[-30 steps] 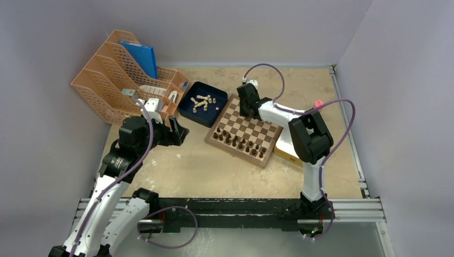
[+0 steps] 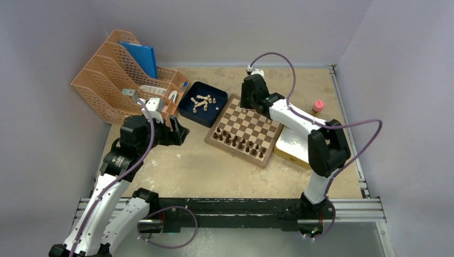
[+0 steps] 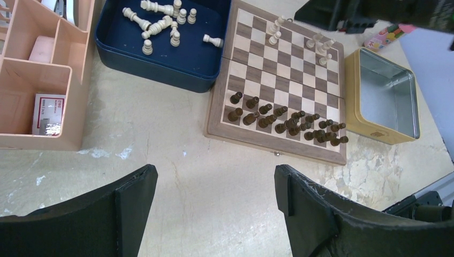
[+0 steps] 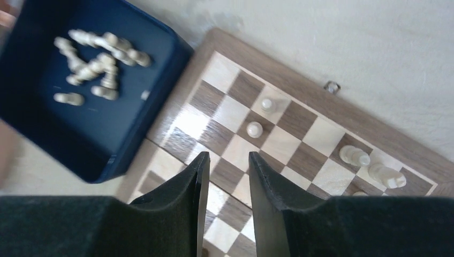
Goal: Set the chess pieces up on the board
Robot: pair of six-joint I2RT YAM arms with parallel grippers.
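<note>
The chessboard [image 2: 241, 128] holds rows of dark pieces [image 3: 265, 121] along its near side and several white pieces [image 4: 255, 129] on the far side. A navy box [image 3: 160, 69] left of it holds loose white pieces [image 3: 160, 27], lying and standing. My right gripper is raised over the board, open, fingertips a little apart with nothing between them, above squares near two standing white pieces. My left gripper stands open and empty over bare table, left of the board.
A yellow tin [image 3: 380, 101] sits right of the board, a pink-capped container [image 2: 318, 106] behind it. A peach organizer [image 2: 115, 80] fills the back left. The front table is clear.
My right gripper has risen from the board and shifted slightly right, its arm lifting. The left arm is still.
</note>
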